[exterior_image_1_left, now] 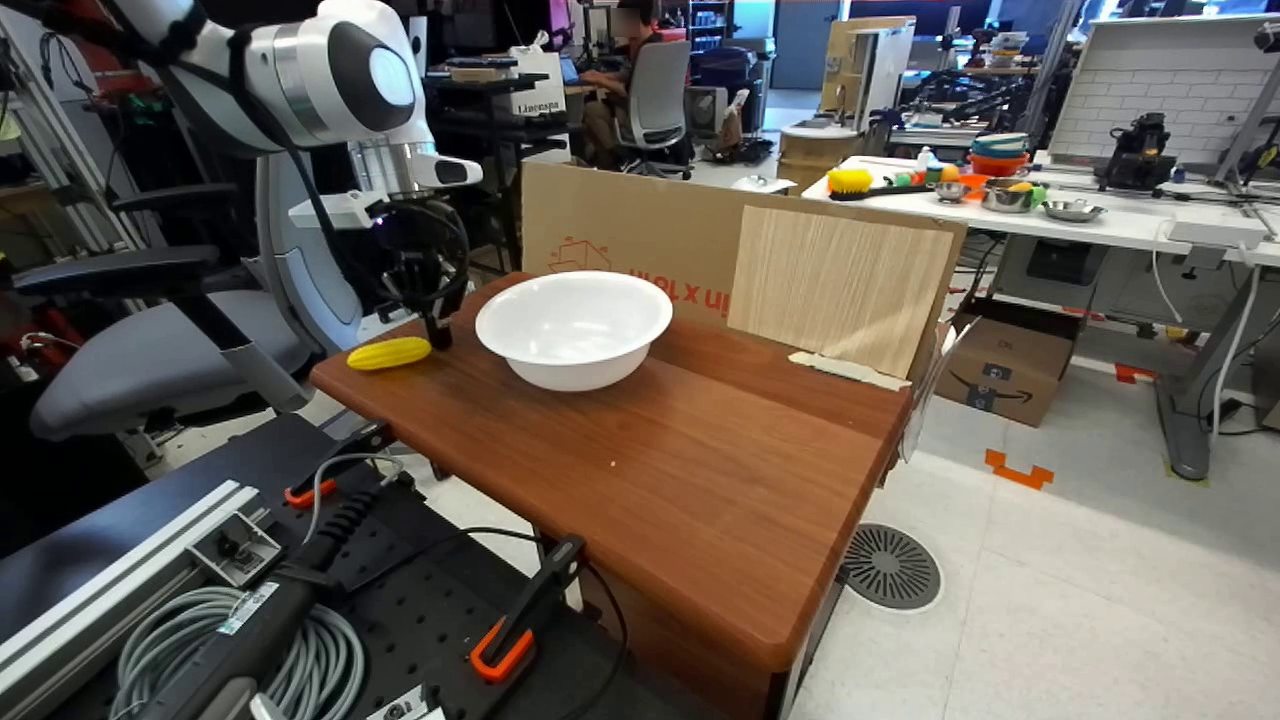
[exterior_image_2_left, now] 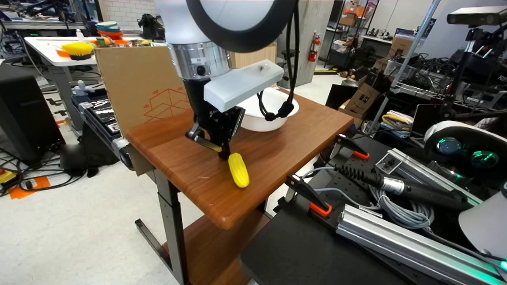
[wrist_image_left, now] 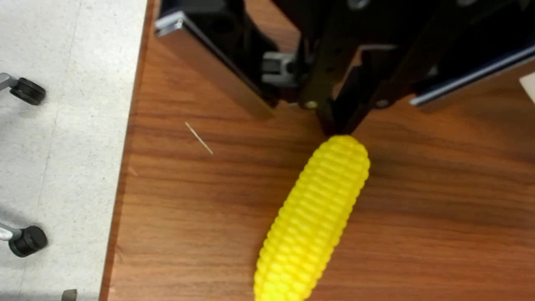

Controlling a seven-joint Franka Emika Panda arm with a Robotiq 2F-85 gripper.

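A yellow toy corn cob (wrist_image_left: 313,215) lies on the brown wooden table, its rounded end right at my fingertips in the wrist view. My gripper is shut, the two black fingers meeting just beyond that end with no part of the cob between them. Exterior view 2 has the cob (exterior_image_2_left: 238,170) on the tabletop in front of the lowered gripper (exterior_image_2_left: 224,154). Whether the fingers touch the cob's end, I cannot tell. A white bowl (exterior_image_1_left: 573,330) stands on the table to the right of the gripper in exterior view 1.
The brown table (exterior_image_1_left: 672,480) is otherwise bare across its middle and right. A cardboard panel (exterior_image_1_left: 636,228) stands along its far side. The table's edge runs close to the cob, and an orange-tipped clamp (exterior_image_1_left: 528,618) grips the black board beside the table.
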